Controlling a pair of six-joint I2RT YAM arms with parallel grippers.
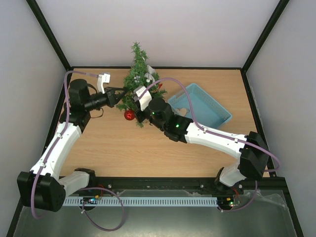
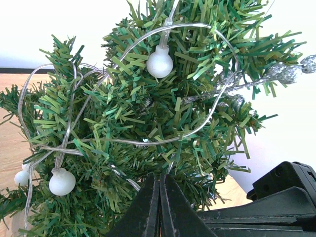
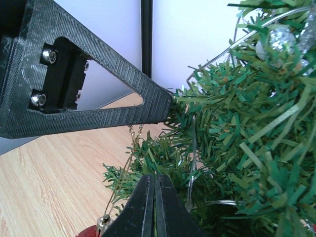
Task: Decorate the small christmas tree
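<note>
The small green Christmas tree stands at the back of the table, wrapped in a clear light string with white round bulbs. My left gripper is shut against its left side; in the right wrist view its tip touches a branch. Below that tip a thin gold chain runs down to the cap of a red ball. Whether the left fingers pinch the chain or a branch bears it, I cannot tell. My right gripper is shut low at the tree's front, nothing visible between its fingers.
A blue basket stands right of the tree, with a pale heart-shaped piece in it. Both arms reach close together at the tree. The front of the wooden table is clear.
</note>
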